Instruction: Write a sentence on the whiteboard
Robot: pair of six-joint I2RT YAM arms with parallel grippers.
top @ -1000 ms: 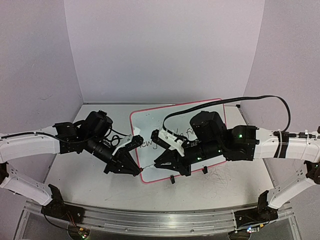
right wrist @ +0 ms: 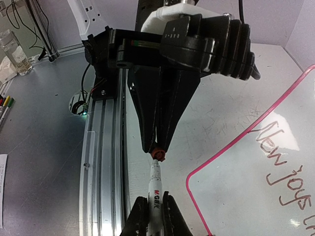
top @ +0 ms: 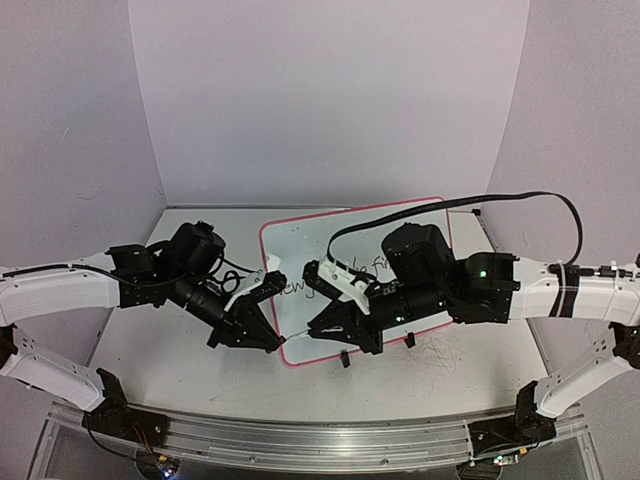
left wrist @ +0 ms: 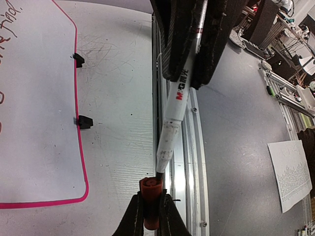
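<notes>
The whiteboard (top: 300, 349) has a pink edge and lies on the table, partly hidden by my right arm. Dark handwriting on it begins "New joys" (right wrist: 285, 167) in the right wrist view. My right gripper is shut on a white marker (right wrist: 154, 189), whose narrow end points at my left gripper. That left gripper is shut on a small red-brown cap (left wrist: 151, 196). The marker's dark tip (left wrist: 159, 175) meets the cap's open end; how far inside it sits, I cannot tell.
Black clips (left wrist: 84, 122) hold the whiteboard's near edge. A metal rail (top: 300, 440) runs along the table's front. Bare table (top: 160, 350) shows to the left of the whiteboard. Beyond the rail, a printed sheet (left wrist: 289, 172) lies on a grey surface.
</notes>
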